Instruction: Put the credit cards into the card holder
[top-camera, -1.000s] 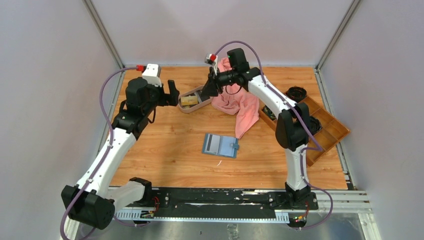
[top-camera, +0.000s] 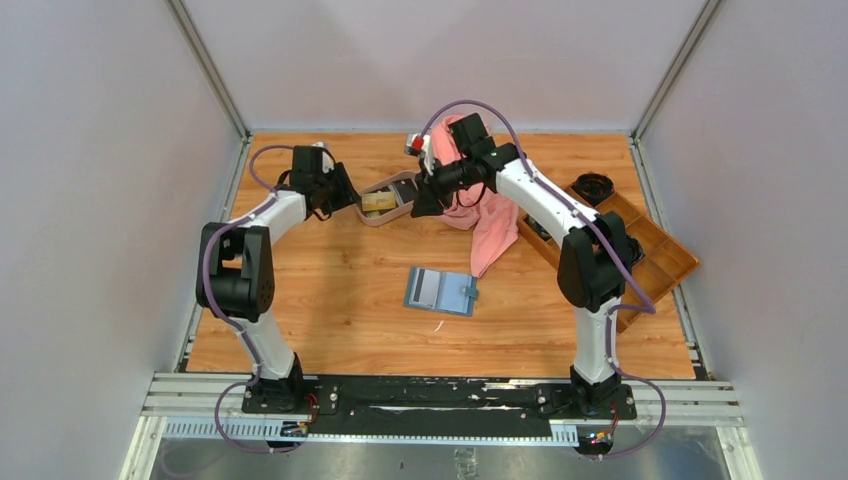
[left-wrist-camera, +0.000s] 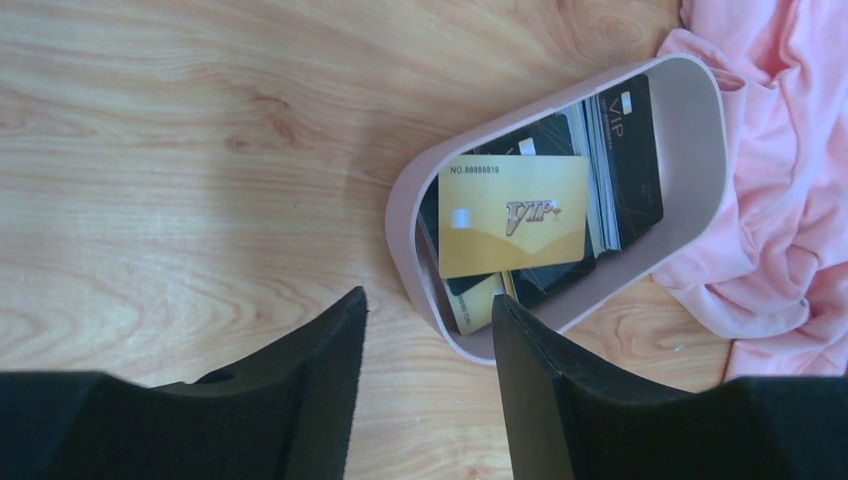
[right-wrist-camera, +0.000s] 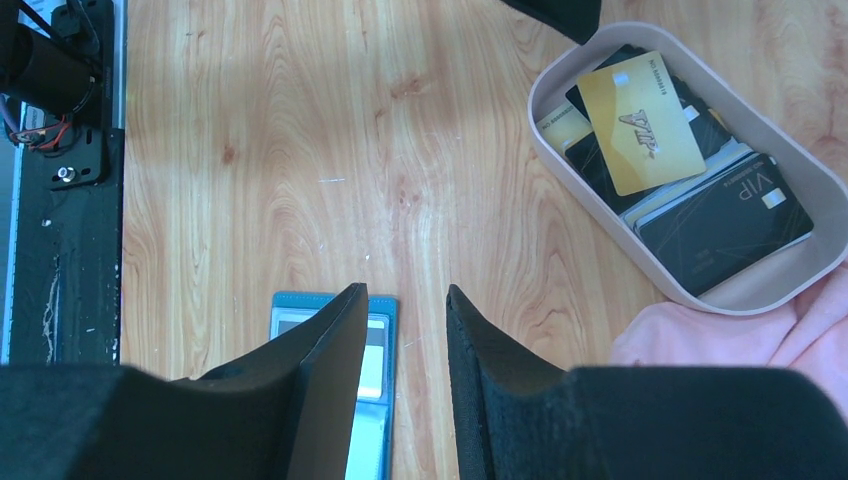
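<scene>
Gold and black credit cards lie in a pinkish oblong bin (left-wrist-camera: 415, 165); a gold VIP card (left-wrist-camera: 513, 250) rests on top, with a black VIP card (right-wrist-camera: 727, 220) at the bin's right end. The blue card holder (top-camera: 441, 291) lies unfolded on the table, its lower part hidden by a finger in the right wrist view. My left gripper, parted with nothing between its fingers, is just left of the bin. On the bin's other side hovers my right gripper, fingers apart and empty, with the holder beneath in its view.
Pink cloth (top-camera: 492, 225) lies against the bin's right side. A wooden compartment tray (top-camera: 665, 262) with black items stands at the right. Bare table surrounds the holder, apart from a small white scrap (top-camera: 438, 326) in front and the pink cloth's lower end at its back right corner.
My left arm has lowered toward the table, its gripper staying left of the bin and now less widely spread. The right gripper has shifted slightly down in the top view. Bin and holder have not moved.
</scene>
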